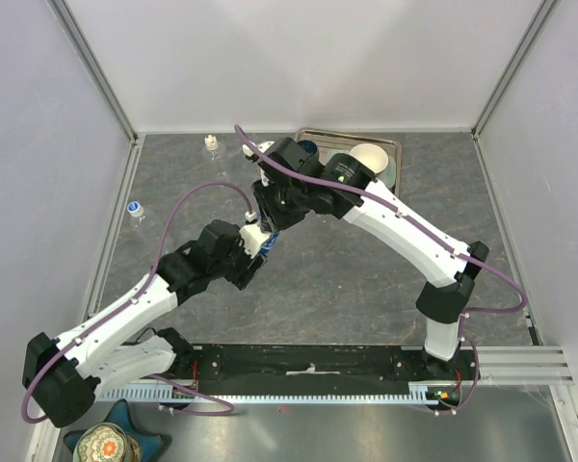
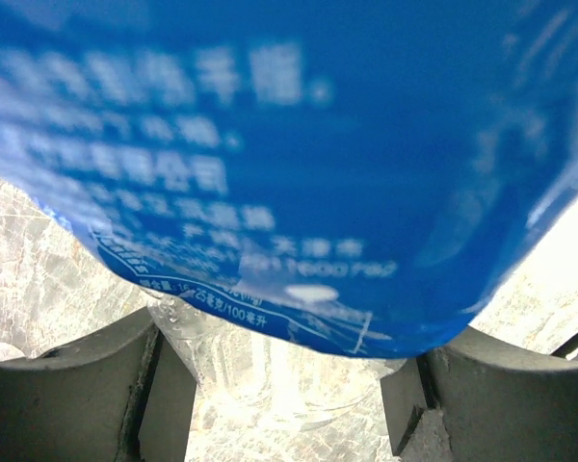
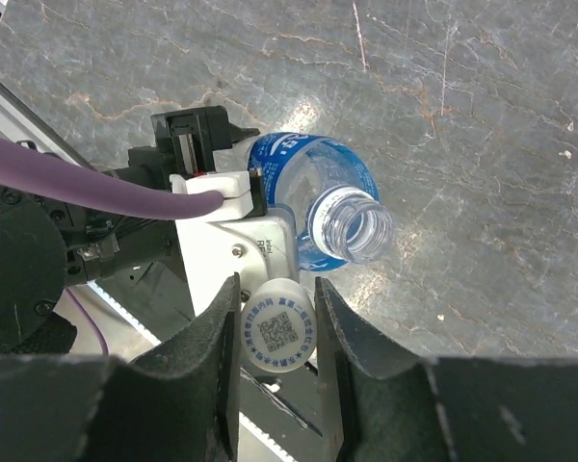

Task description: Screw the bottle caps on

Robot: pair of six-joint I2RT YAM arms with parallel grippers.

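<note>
A clear bottle with a blue label (image 3: 352, 207) is held tilted, and its threaded mouth is bare in the right wrist view. My left gripper (image 1: 258, 258) is shut on this bottle; its label (image 2: 270, 173) fills most of the left wrist view, with the finger pads (image 2: 154, 385) low on both sides. Between the fingertips of my right gripper sits a white cap (image 3: 280, 332) with a printed square code, and the fingers touch it on either side. Cap and bottle mouth are apart. From above, the right gripper hides the cap.
At the left stand a bottle with a blue cap (image 1: 135, 208) and one with a pale cap (image 1: 211, 142). A metal tray (image 1: 397, 159) at the back carries a white bowl (image 1: 370, 157) and a dark blue cup (image 1: 308, 147). The table's right side is clear.
</note>
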